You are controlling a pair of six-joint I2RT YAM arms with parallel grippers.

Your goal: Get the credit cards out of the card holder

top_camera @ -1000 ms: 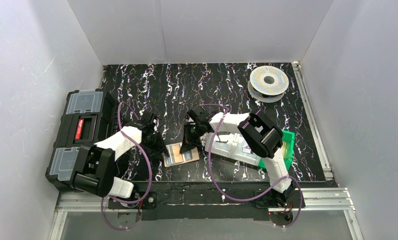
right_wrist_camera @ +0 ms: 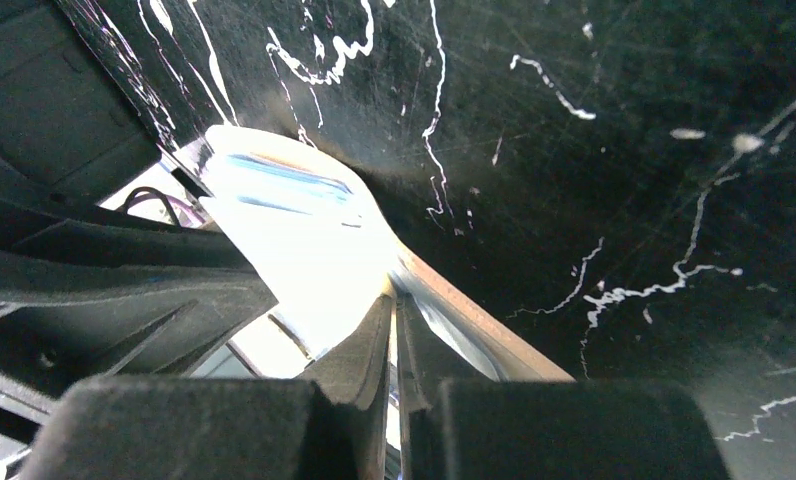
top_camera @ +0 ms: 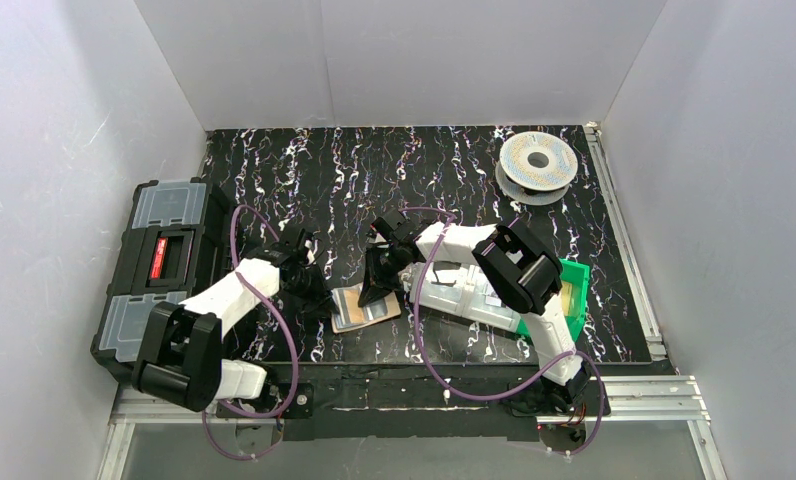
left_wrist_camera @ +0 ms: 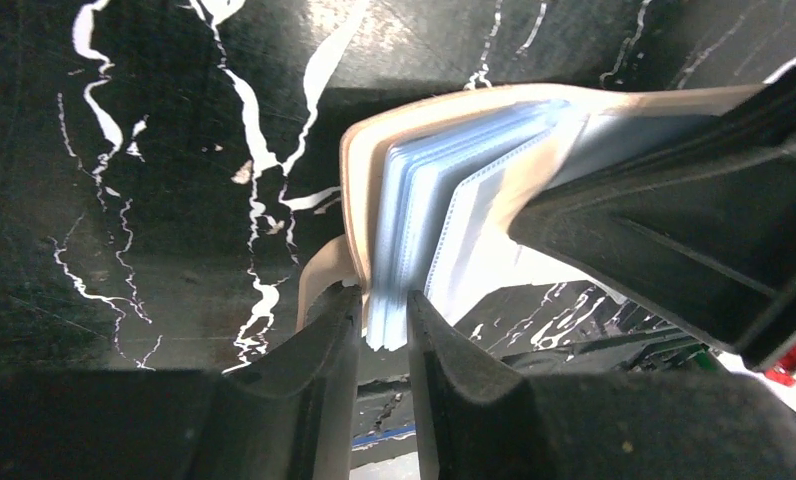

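The card holder (top_camera: 381, 312), tan-edged with clear and pale-blue sleeves, lies opened on the dark marbled table in the top view. My left gripper (top_camera: 330, 304) is at its left edge. In the left wrist view the stacked sleeve edges (left_wrist_camera: 401, 250) show in the narrow gap between that gripper's fingertips; whether they are pinched cannot be told. Over the holder's middle, my right gripper (top_camera: 362, 302) points down. Its fingers are almost together in the right wrist view, with a thin tan-edged part of the holder (right_wrist_camera: 449, 285) between the tips. Individual cards cannot be made out.
A black toolbox (top_camera: 174, 275) stands left of the left arm. Clear plastic cases (top_camera: 474, 300) and a green bin (top_camera: 577, 300) lie under the right arm. A white spool (top_camera: 537, 165) sits at the back right. The table's back middle is free.
The holder has shifted slightly to the right. My left arm has changed its pose a little at the holder's left edge, while the right gripper has stayed nearly in place.
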